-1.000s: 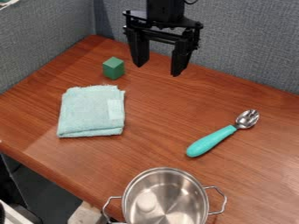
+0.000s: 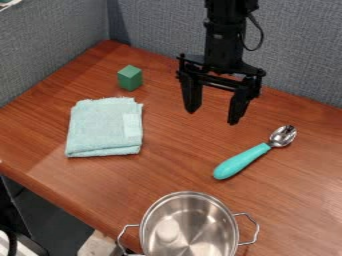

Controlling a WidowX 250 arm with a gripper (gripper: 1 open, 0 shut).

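My black gripper [image 2: 214, 102] hangs above the back middle of the wooden table, open, with nothing visible between its wide-set fingers. To its left stands a small green block [image 2: 130, 78]. A folded pale blue cloth [image 2: 103, 127] lies on the left. A spoon with a teal handle [image 2: 242, 159] lies right of centre, its metal head toward the back right. A steel pot [image 2: 190, 208] with two side handles sits at the front middle.
Grey padded walls [image 2: 305, 60] border the back and left of the table [image 2: 160, 175]. The middle of the tabletop is clear. The front left corner drops off to a dark area.
My gripper has moved to the right and down over the last second. The block, cloth, spoon and pot have not moved.
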